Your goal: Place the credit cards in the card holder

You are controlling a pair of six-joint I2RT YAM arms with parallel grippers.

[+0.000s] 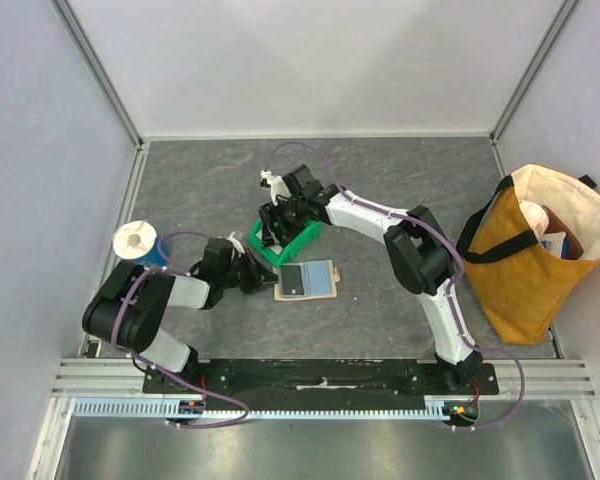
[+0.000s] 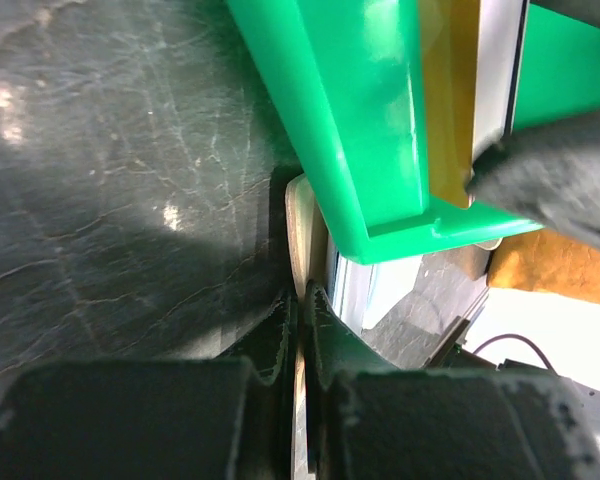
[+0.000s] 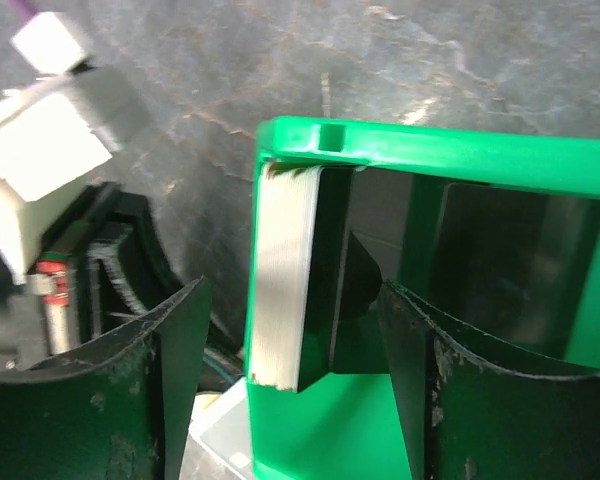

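Observation:
The open card holder (image 1: 319, 280) lies flat at the table's middle, dark and pale blue inside. My left gripper is shut on its tan edge (image 2: 305, 230). Just behind is a green tray (image 3: 440, 145), where a stack of cards (image 3: 285, 275) with white edges stands at one end beside darker contents. My right gripper is over the tray, fingertips either side of the stack and part open; whether they touch it is unclear.
A large mustard bag (image 1: 525, 290) stands on the right. A blue and white roll (image 1: 150, 251) sits at the left. The back and front right of the table are clear.

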